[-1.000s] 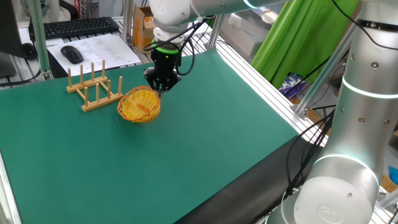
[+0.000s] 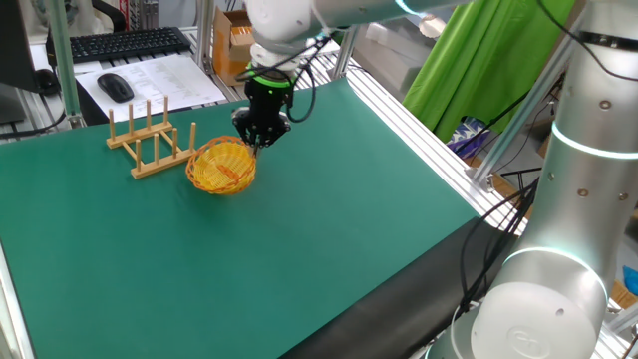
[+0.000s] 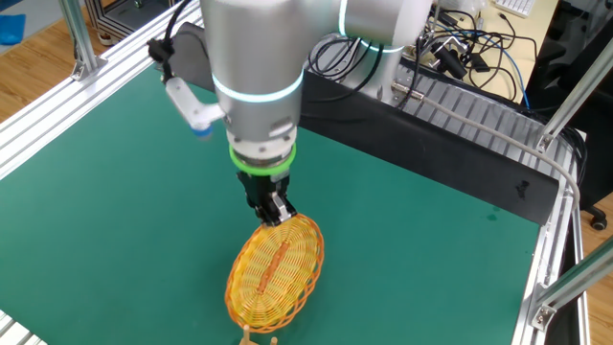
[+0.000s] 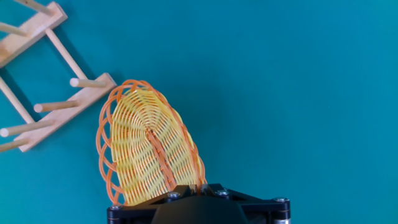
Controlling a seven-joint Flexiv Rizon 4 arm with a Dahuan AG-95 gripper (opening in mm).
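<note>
A yellow wicker basket [image 2: 221, 167] with an orange braided rim is tilted beside the wooden rack in exterior view 1. My gripper [image 2: 256, 149] is at the basket's rim, on the side away from the rack. In the wrist view the gripper looks shut on that rim, its fingers close together. The basket [image 4: 146, 146] extends from there toward the rack, showing its woven inside and an orange central strip. Exterior view 2 shows the basket [image 3: 276, 273] hanging below the gripper [image 3: 282, 220]; whether it touches the table is unclear.
The wooden peg rack [image 2: 152, 150] stands very close to the basket's far side, its upright pegs [image 4: 56, 106] pointing up. Green tabletop [image 2: 329, 239] lies clear to the front and right. A mouse [image 2: 116, 88] and keyboard are beyond the back edge.
The basket and gripper have shifted very slightly, the basket a touch toward the rack. The upper arm has moved a little to the right. The rack has stayed put.
</note>
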